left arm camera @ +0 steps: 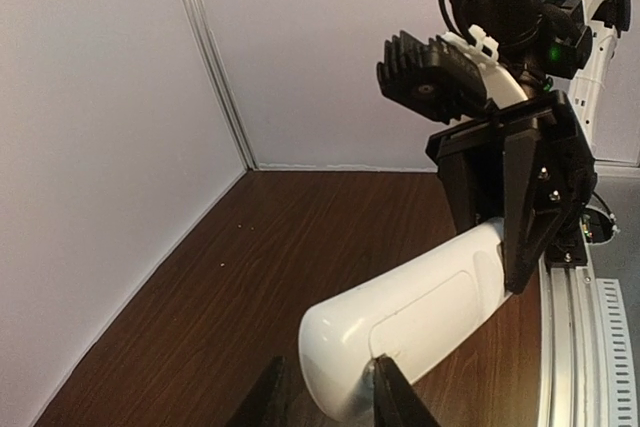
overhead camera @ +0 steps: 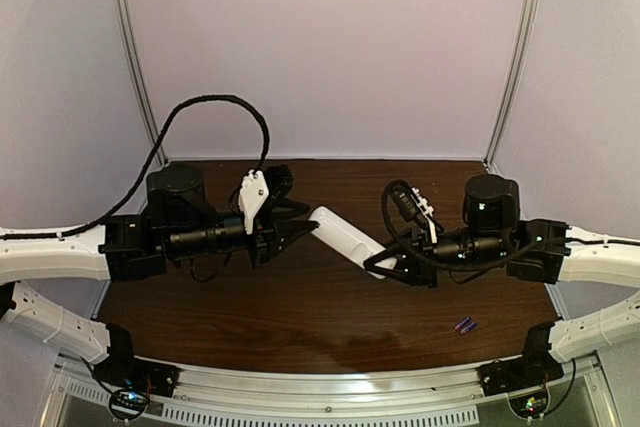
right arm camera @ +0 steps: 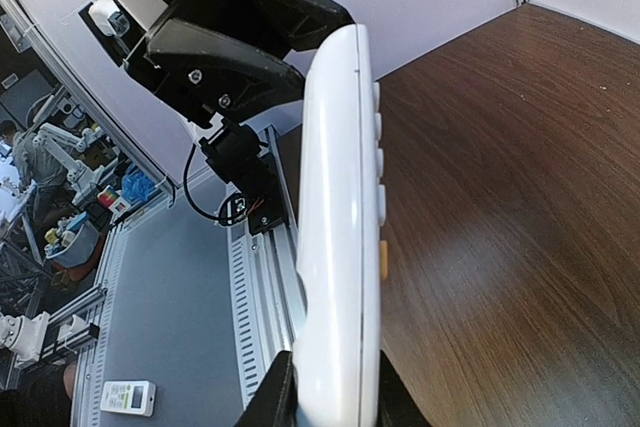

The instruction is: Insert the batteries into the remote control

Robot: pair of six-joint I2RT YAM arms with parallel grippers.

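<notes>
A white remote control (overhead camera: 345, 237) hangs tilted above the table between the grippers, its battery cover side visible in the left wrist view and its buttons edge-on in the right wrist view. My right gripper (overhead camera: 375, 265) is shut on its lower end. My left gripper (overhead camera: 308, 219) is at the upper end, its fingertips seen against the remote (left arm camera: 420, 317) in the left wrist view; they look shut on that end. A few small blue batteries (overhead camera: 465, 326) lie on the table at the lower right.
The wooden table (overhead camera: 250, 317) is otherwise clear. Pale walls stand at the back and sides, and a metal rail (overhead camera: 330, 375) runs along the front edge.
</notes>
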